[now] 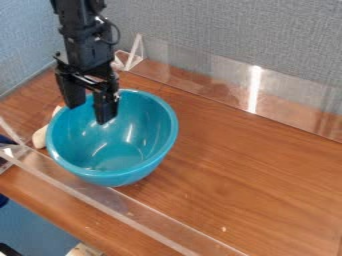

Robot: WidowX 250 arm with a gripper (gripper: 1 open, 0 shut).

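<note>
The black robot gripper [88, 100] reaches down from the top left over a large turquoise bowl [127, 150], its open fingers at or just inside the bowl's back-left rim. Whether they touch the bowl cannot be told. No object shows clearly between them.
A wooden table [247, 185] has wide clear room to the right of the bowl. Pale objects and a dark blue item lie at the left edge. A clear plastic bracket stands behind, near the grey wall. A transparent strip runs along the near left edge.
</note>
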